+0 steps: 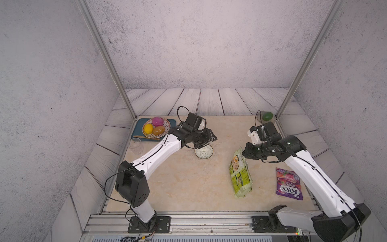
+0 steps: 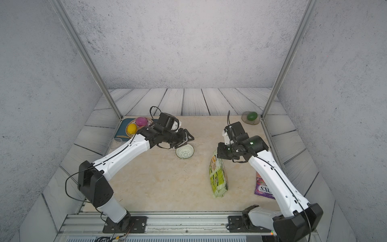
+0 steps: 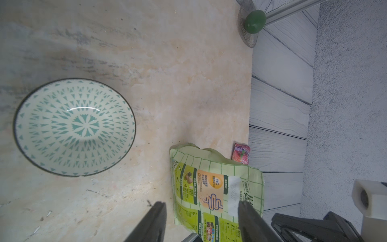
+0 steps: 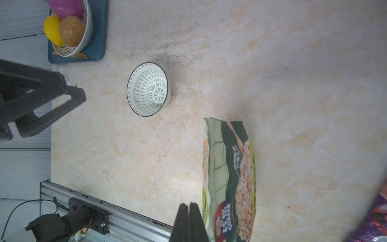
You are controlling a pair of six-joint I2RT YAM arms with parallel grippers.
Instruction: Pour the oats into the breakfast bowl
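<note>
The breakfast bowl (image 1: 204, 152), white inside with a green pattern, sits upright and empty mid-table. To its right the green and yellow oats bag (image 1: 241, 177) stands on the table. My left gripper (image 1: 212, 139) is above the table by the bowl's far rim; in the left wrist view its fingers (image 3: 155, 219) are spread with nothing between them. My right gripper (image 1: 246, 152) is at the upper right side of the bag. The right wrist view shows its fingers (image 4: 183, 221) closed together alongside the bag (image 4: 229, 177); no part of the bag shows between them.
At the far left a fruit basket (image 4: 86, 34) rests on a blue tray (image 4: 98, 44), with a clear glass (image 1: 135, 143) near it. A purple sweets packet (image 1: 288, 185) lies on the right. A green fruit (image 1: 267, 116) is at the back right. The front left table is clear.
</note>
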